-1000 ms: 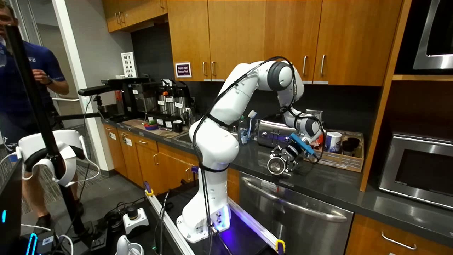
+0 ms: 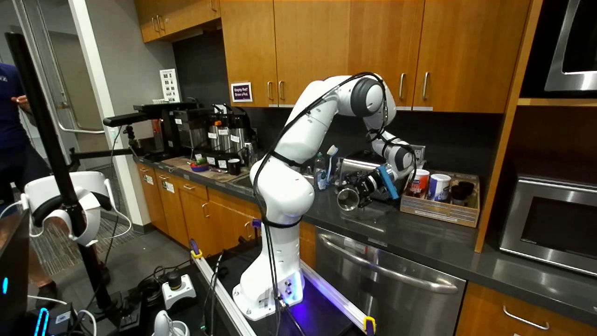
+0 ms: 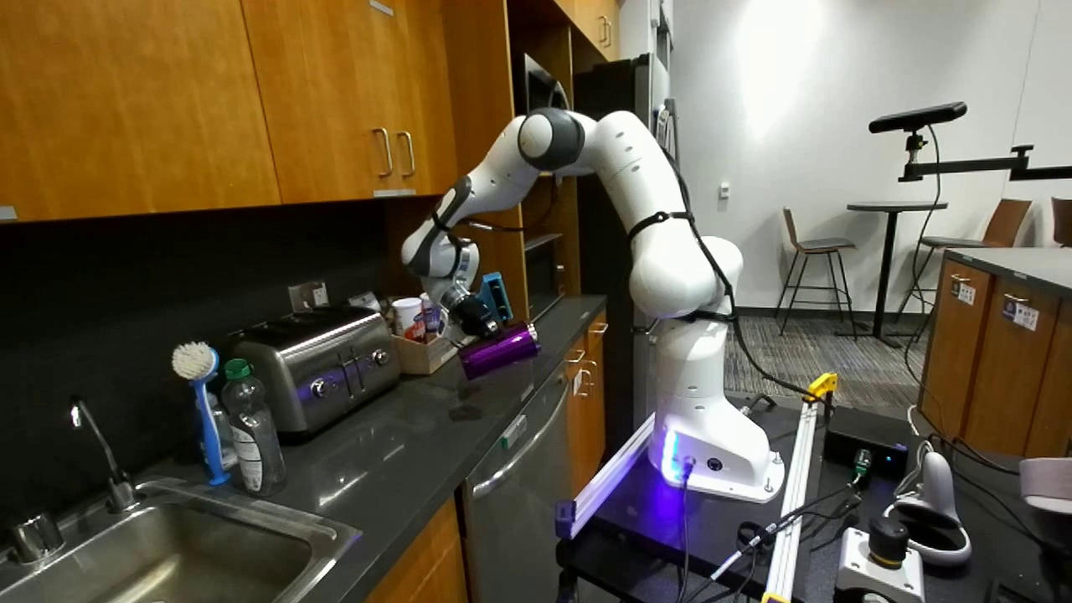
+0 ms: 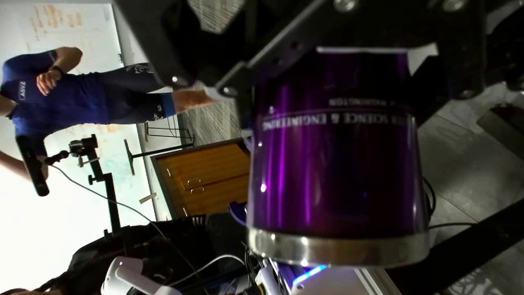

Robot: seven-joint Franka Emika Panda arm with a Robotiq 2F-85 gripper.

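A shiny purple metal cup (image 3: pixel 499 350) with a silver band at one end is held well tipped over, close to lying on its side, in the air above the counter. My gripper is shut on it, a finger on either side of the cup's wall in the wrist view. White lettering runs around the purple side. In exterior view 1 the cup's round silver end (image 2: pixel 348 199) faces the camera; what is inside it, if anything, cannot be made out.
Behind the arm stand a toaster (image 3: pixel 319 367) and a cardboard box (image 2: pixel 442 212) of containers. A soap bottle (image 3: pixel 253 427), a brush (image 3: pixel 209 422) and the sink (image 3: pixel 291 523) lie farther along. Dark counter (image 3: pixel 402 452) in front of the toaster is clear.
In exterior view 1 the gripper and cup have shifted left and upward, and the cup's silver end has turned somewhat. The person at the left has moved farther out of view.
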